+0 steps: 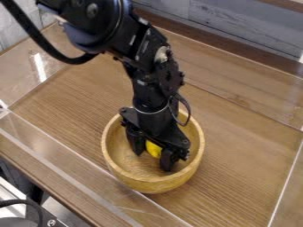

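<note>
My black gripper (154,151) reaches down into a round wooden bowl (148,182) near the front centre of the table. A yellow object (153,150) sits in the bowl between and behind the fingers, largely hidden by them. I cannot tell whether the fingers grip it or just surround it.
The wooden table (236,111) is clear to the right and at the back left. A brown wooden ledge runs along the back. A black cable loops at the lower left, off the table's edge.
</note>
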